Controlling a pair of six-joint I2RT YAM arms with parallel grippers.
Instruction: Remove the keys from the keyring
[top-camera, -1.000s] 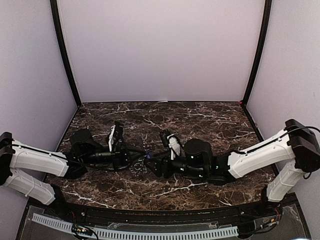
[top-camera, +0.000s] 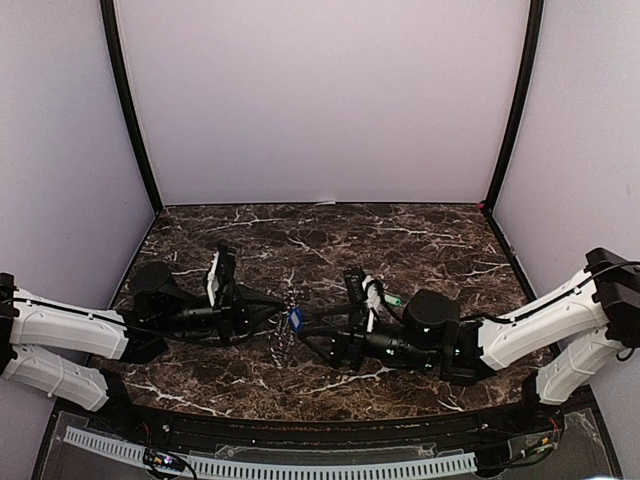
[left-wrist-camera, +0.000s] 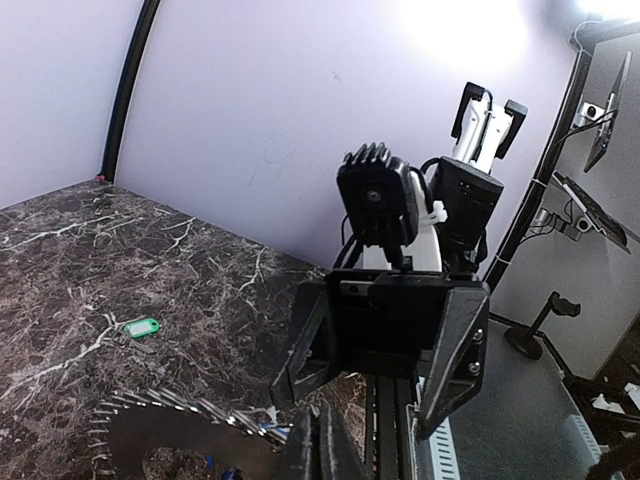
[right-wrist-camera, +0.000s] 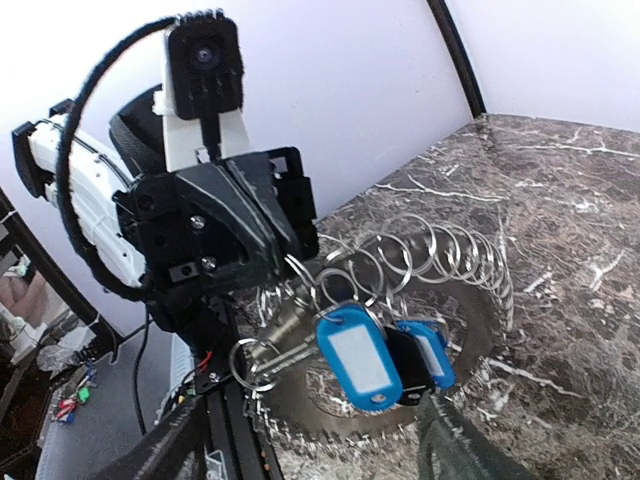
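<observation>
A coiled metal keyring (right-wrist-camera: 440, 262) is raised off the table, looping out from the tip of my left gripper (top-camera: 281, 304). That gripper's fingers are shut, with a thin wire loop at their tips in the right wrist view. A blue tag (right-wrist-camera: 361, 358) hangs from the coil, with a dark tag (right-wrist-camera: 408, 365) and a second blue tag (right-wrist-camera: 437, 352) behind it. A small metal ring (right-wrist-camera: 285, 358) dangles beside them. My right gripper is open below the tags, its blurred fingers (right-wrist-camera: 450, 440) apart and nothing gripped between them.
A green tag (left-wrist-camera: 141, 327) lies on the dark marbled table (top-camera: 430, 240), behind the right gripper in the top view. The rear of the table is clear. The two gripper tips are close together near the middle.
My right gripper has backed off to the right from the blue tag, and the tag has swung to a steeper angle. The left arm has drawn slightly left.
</observation>
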